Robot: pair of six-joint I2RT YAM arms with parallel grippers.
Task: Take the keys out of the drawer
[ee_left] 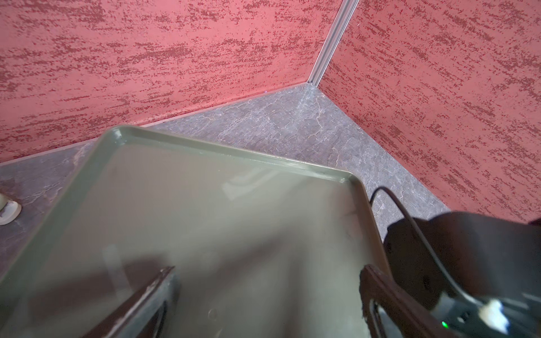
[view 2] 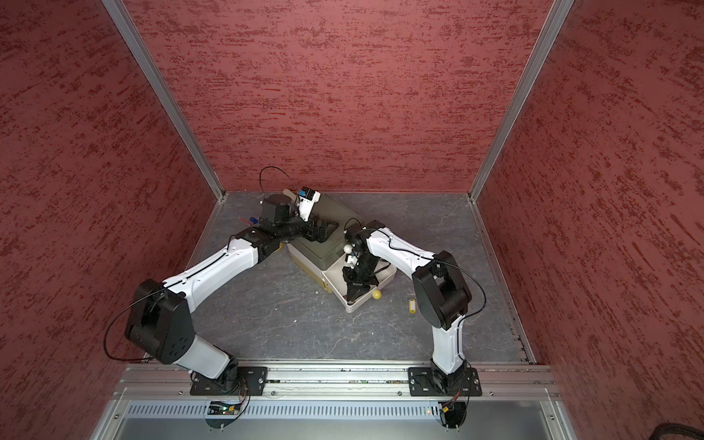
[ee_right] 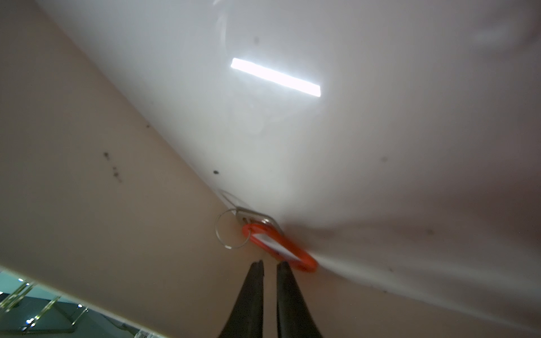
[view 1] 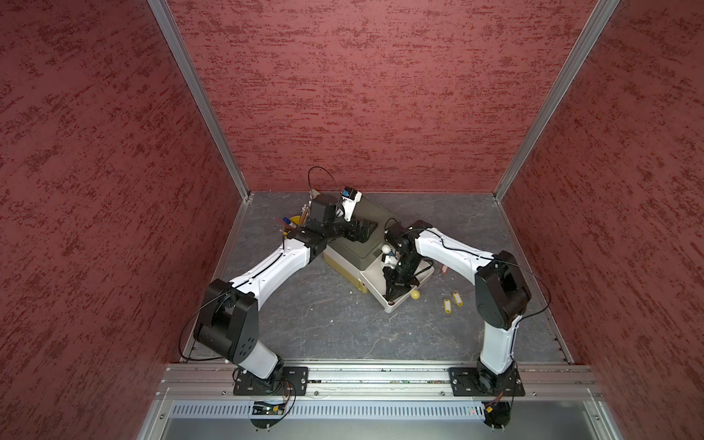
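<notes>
The keys (ee_right: 260, 218), with an orange tag (ee_right: 287, 250) and a wire ring, lie in a corner of the white open drawer (view 1: 377, 275). My right gripper is inside the drawer just in front of them, its fingers close together with nothing visible between the tips; the tag appears just beyond them. My left gripper stands open over the grey-green lid of the drawer unit (ee_left: 236, 202), nothing seen between its fingers.
A yellow knob sits on the drawer's front, and yellow key tags (view 1: 447, 305) lie right of the drawer. A white knob (view 1: 385, 248) sits on the front of the unit. A yellow container (view 1: 292, 221) with tools is at back left. The front floor is clear.
</notes>
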